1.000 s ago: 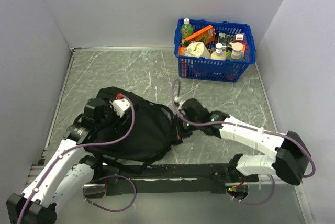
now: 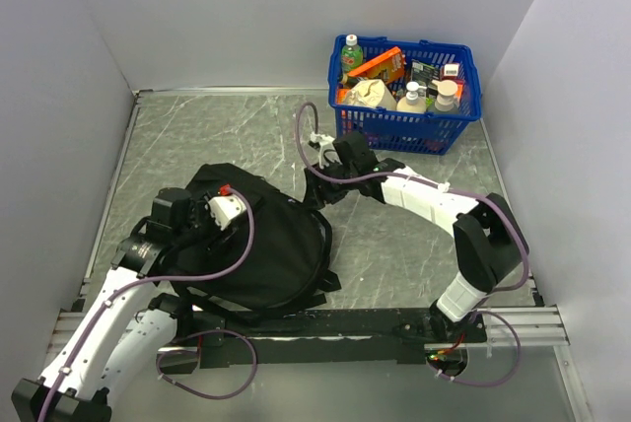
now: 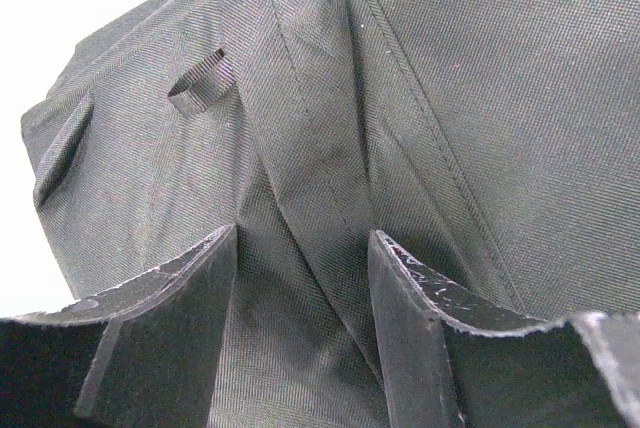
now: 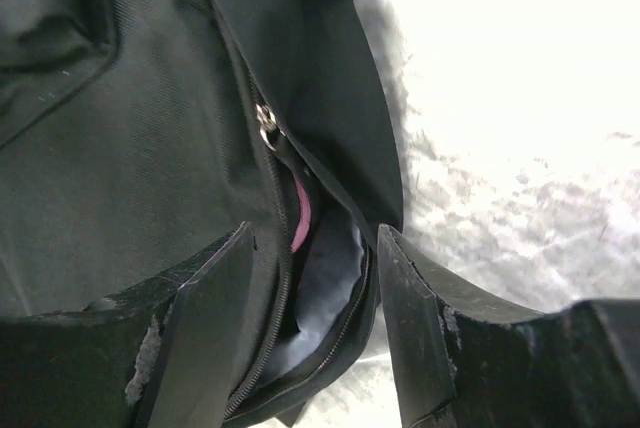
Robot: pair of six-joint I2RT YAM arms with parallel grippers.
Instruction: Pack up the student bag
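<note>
The black bag [image 2: 276, 254] lies flat on the left half of the grey table. My left gripper is over it, fingers apart and pressed near a folded fabric seam; whether cloth is pinched between them is unclear. My right gripper stands open above the bag's right edge, where the right wrist view shows a zipper [image 4: 268, 124] with a partly parted opening, a pink bit and a grey lining inside.
A blue basket [image 2: 399, 128] full of items, among them a green bottle [image 2: 352, 57], an orange box and pump bottles, stands at the back right. The table between basket and bag, and right of the bag, is clear.
My right arm has swung toward the back from the bag's front right to its back right edge. My left arm has shifted slightly over the bag.
</note>
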